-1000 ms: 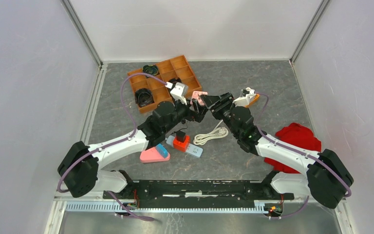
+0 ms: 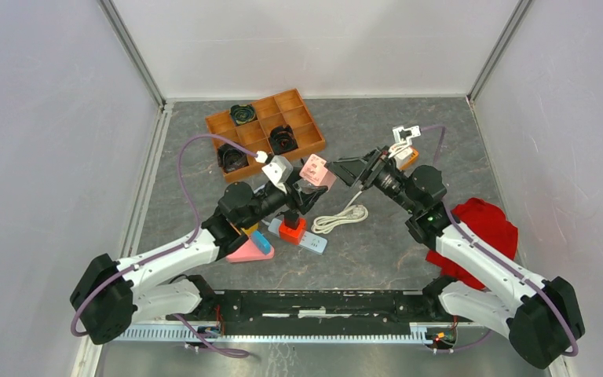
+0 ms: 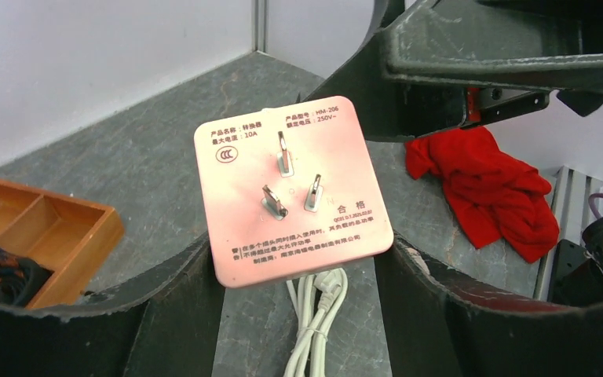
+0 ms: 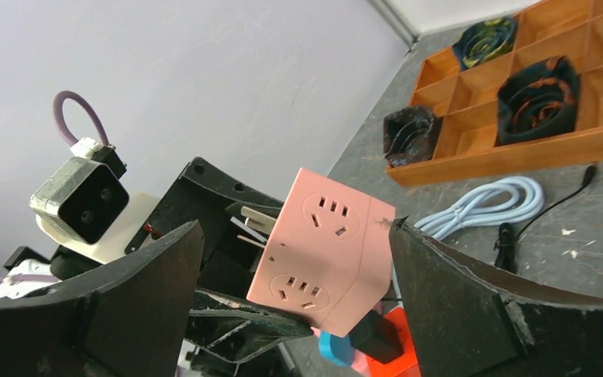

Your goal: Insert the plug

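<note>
A pink cube plug adapter (image 2: 316,169) is held up near the middle by my left gripper (image 2: 305,192), which is shut on it. In the left wrist view the adapter (image 3: 292,204) shows its printed face with three metal pins. In the right wrist view its socket faces (image 4: 322,251) show. My right gripper (image 2: 345,169) is just right of the adapter, its fingers (image 4: 487,314) apart, nothing visibly gripped between them; the adapter appears beyond them. A grey power strip (image 2: 312,242) lies below with a red block (image 2: 298,229).
A wooden compartment tray (image 2: 294,110) with rolled items is at the back. A coiled white cable (image 2: 339,219) lies beneath the arms. A red cloth (image 2: 487,228) lies at the right, pink and blue pieces (image 2: 247,253) at front left.
My left gripper has moved down and left with the adapter. The right arm has drawn to the right, opening some distance between the grippers.
</note>
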